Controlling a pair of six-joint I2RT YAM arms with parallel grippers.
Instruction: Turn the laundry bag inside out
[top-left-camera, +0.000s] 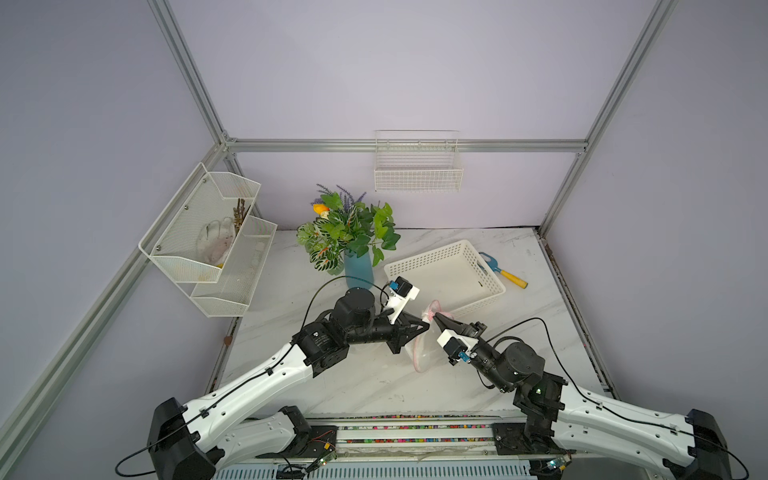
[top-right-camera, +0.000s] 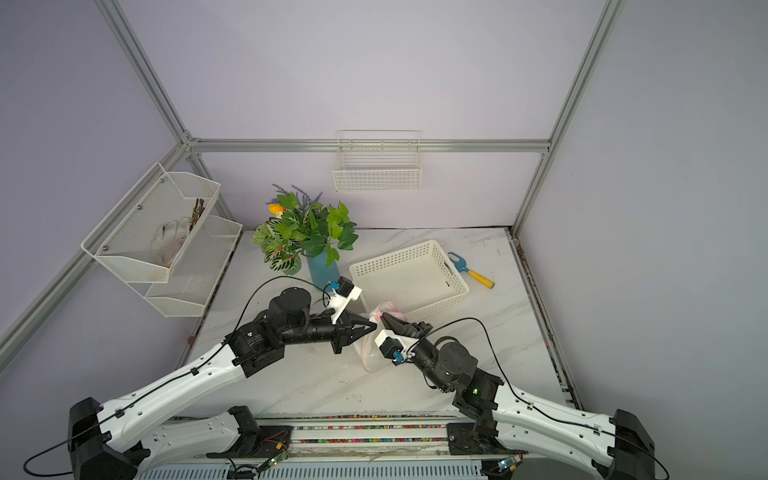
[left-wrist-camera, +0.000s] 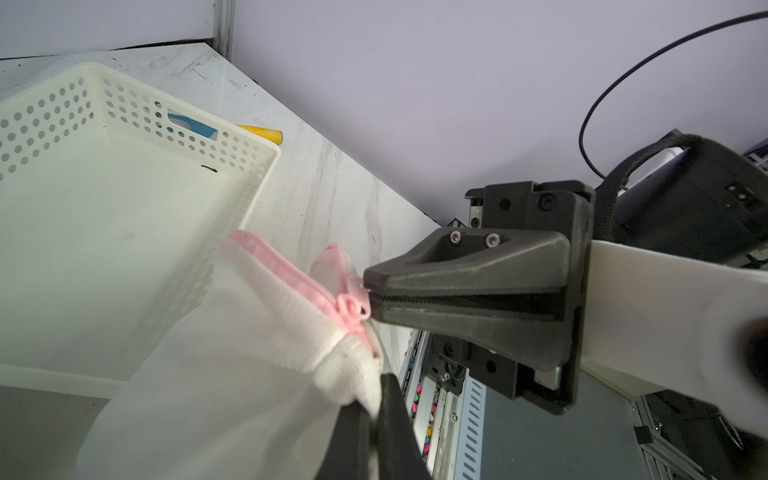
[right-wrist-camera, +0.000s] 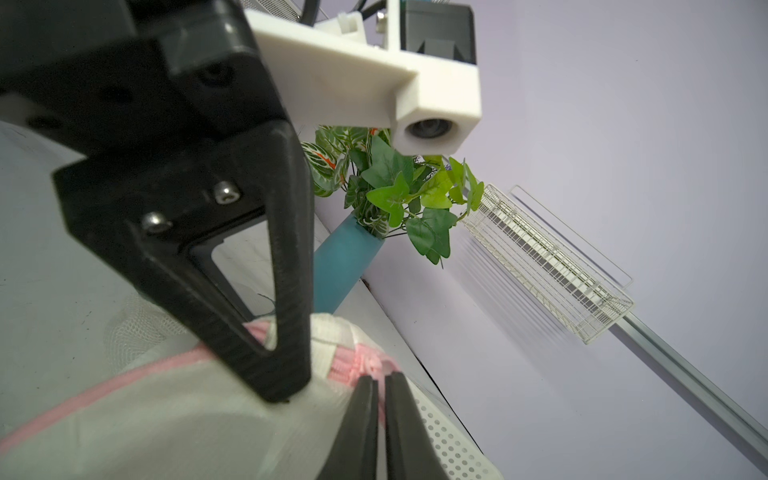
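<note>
The white mesh laundry bag (left-wrist-camera: 208, 376) with pink zipper edging hangs between my grippers over the tabletop, in front of the basket. My left gripper (top-left-camera: 425, 326) is shut on the bag's bunched top edge, as the left wrist view shows. My right gripper (top-left-camera: 438, 318) is at the pink zipper beside it, its fingertips close together on or against the edging; whether it grips the fabric is unclear. The bag's lower part droops toward the table.
A white perforated basket (top-left-camera: 416, 267) lies behind the bag, a yellow-handled tool (top-left-camera: 512, 278) right of it. A blue vase (top-left-camera: 358, 272) of plants stands at back left. The front table (top-left-camera: 304, 392) is fairly clear.
</note>
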